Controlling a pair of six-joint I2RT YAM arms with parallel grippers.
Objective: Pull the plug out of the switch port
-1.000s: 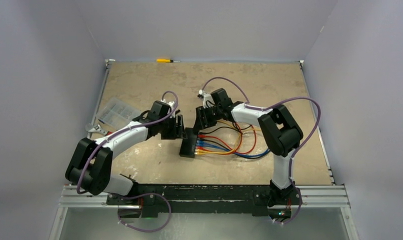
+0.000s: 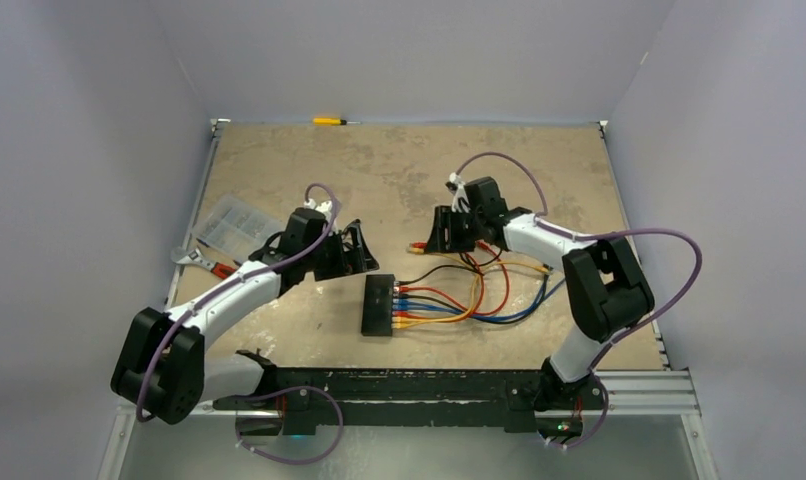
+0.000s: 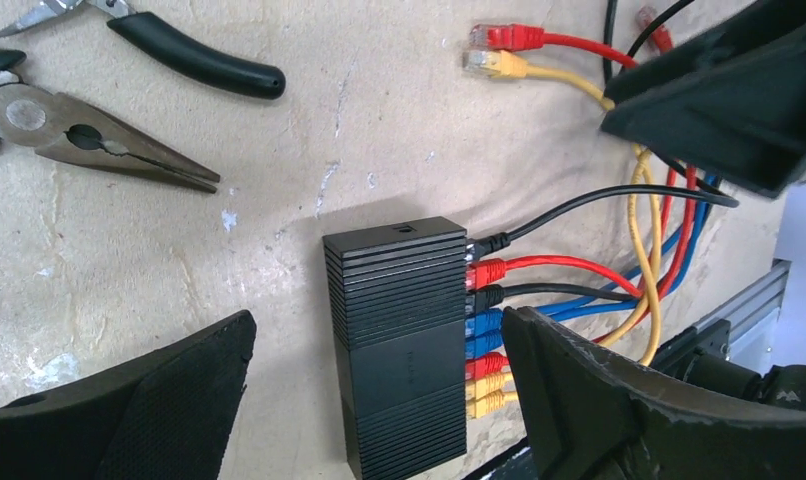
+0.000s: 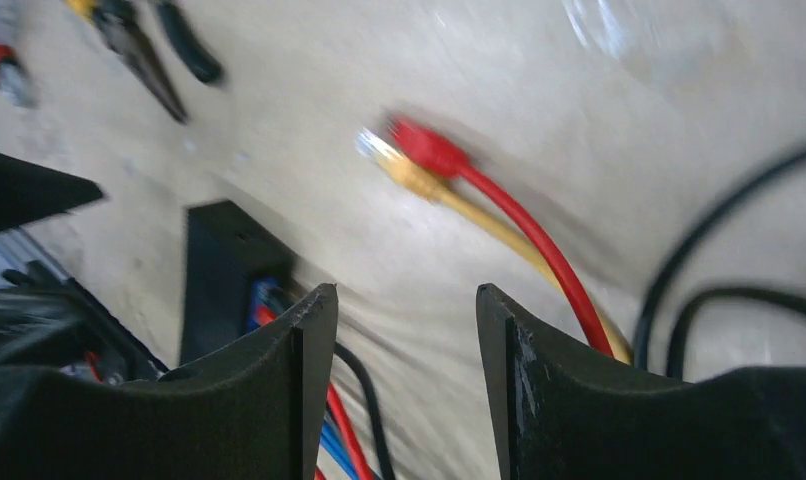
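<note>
The black switch (image 3: 397, 350) lies on the board, its right side lined with black, red (image 3: 486, 272), blue and yellow plugs. My left gripper is open above it, nothing between its fingers. My right gripper (image 2: 451, 230) is up and right of the switch, over the cables, its fingers (image 4: 299, 380) apart and empty. A loose red plug (image 3: 509, 36) and a yellow plug (image 3: 496, 62) lie side by side on the board.
Pliers (image 3: 99, 150) and cutters (image 3: 194, 55) lie left of the switch, with a clear plastic case (image 2: 229, 220) and wrench (image 2: 194, 256). A yellow screwdriver (image 2: 329, 121) is at the back. The back of the board is mostly clear.
My right gripper has moved right, away from the switch. The left one has shifted slightly left. The switch sits a little farther toward the front than 1.1 seconds ago.
</note>
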